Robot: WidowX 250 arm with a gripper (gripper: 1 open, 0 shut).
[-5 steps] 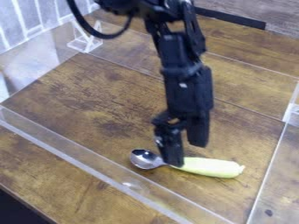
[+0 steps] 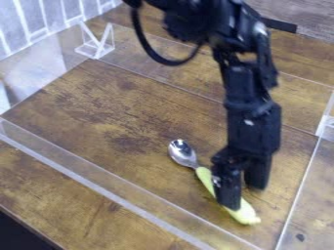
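My gripper (image 2: 240, 184) is low over the wooden table (image 2: 117, 117), its fingers down around the pale green handle (image 2: 240, 211) of a spoon. The spoon's metal bowl (image 2: 183, 153) points up and left, and the handle runs down toward the lower right, partly hidden behind the fingers. The arm is blurred, and I cannot tell whether the fingers grip the handle.
Clear plastic strips (image 2: 111, 195) border the work area on the left and right. A white bracket (image 2: 96, 44) stands at the back left. The middle and left of the table are clear.
The spoon has turned clockwise, its bowl rising up and right and its handle end swinging down. My gripper has shifted slightly right along with it.
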